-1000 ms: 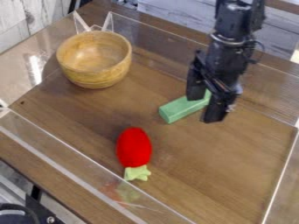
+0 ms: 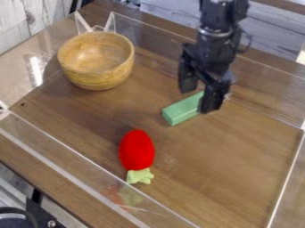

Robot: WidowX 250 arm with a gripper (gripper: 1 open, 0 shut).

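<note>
The black gripper [image 2: 202,89] hangs over the right middle of the wooden board, open, its fingers above and around the upper part of a green block [image 2: 181,109]. The block lies flat at a slant, its upper end partly hidden behind the gripper. A red oval object with a pale green top [image 2: 137,151] lies toward the front, apart from the block.
A yellow wooden bowl [image 2: 95,67] stands at the back left. The board's right and front-right areas [image 2: 226,178] are clear. Clear walls border the board.
The gripper has shifted left over the past second and now sits slightly higher in the view, over the green block. The block and the red object look unmoved.
</note>
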